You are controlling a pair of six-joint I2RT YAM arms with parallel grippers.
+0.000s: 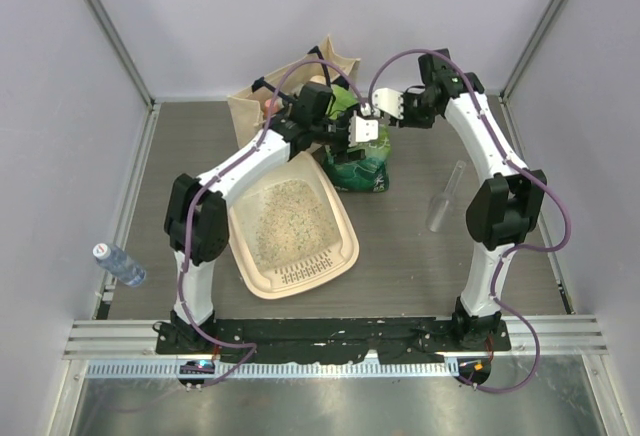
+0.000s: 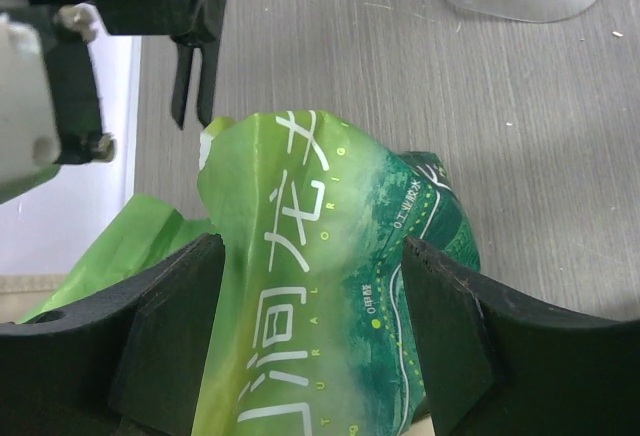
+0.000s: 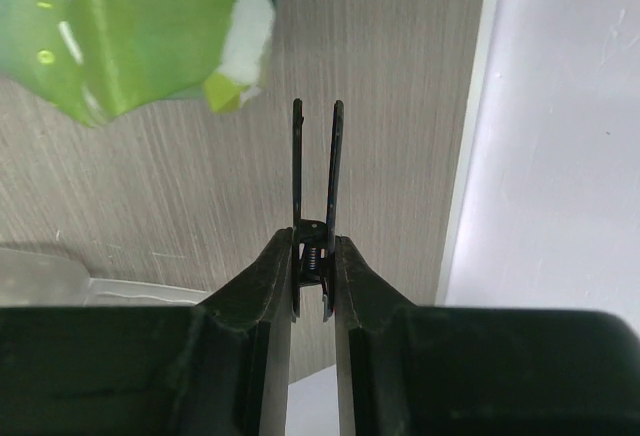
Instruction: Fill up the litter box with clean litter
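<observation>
The green litter bag point(image 1: 360, 166) stands on the table beside the litter box point(image 1: 340, 261). A layer of litter covers the box's middle. In the left wrist view the bag point(image 2: 330, 216) fills the space beyond my left gripper, whose fingers are spread wide; whether they touch it I cannot tell. My right gripper holds a small pair of black snips, its thin blades slightly parted, with nothing between them. A pale corner of the bag point(image 3: 248, 36) lies just beyond its tips. From above, both grippers hang close together over the bag, partly hiding its top.
Behind the bag and box is a beige fabric bin point(image 1: 245, 116) with things inside. A clear scoop point(image 1: 440, 206) lies on the right, and a bottle point(image 1: 119, 264) stands at far left. The table's front right is bare.
</observation>
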